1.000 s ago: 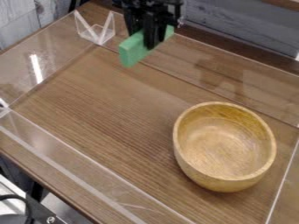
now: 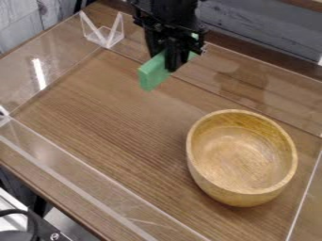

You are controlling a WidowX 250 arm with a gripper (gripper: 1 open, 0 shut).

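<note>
A mint-green block point(image 2: 156, 70) hangs above the wooden table point(image 2: 101, 132) in the upper middle, held in my black gripper point(image 2: 170, 58), which is shut on it. The block is tilted. The arm reaches down from the top edge and hides part of what lies behind it. An empty tan oval bowl point(image 2: 242, 157) sits on the right side.
A clear plastic V-shaped stand point(image 2: 104, 30) is at the back left. A back edge or wall runs along the top right. The middle and lower left of the table are clear. A black cable lies at the bottom left corner.
My gripper and the green block have moved a little toward the front and slightly right over the last second, lower in the view. The bowl has not moved.
</note>
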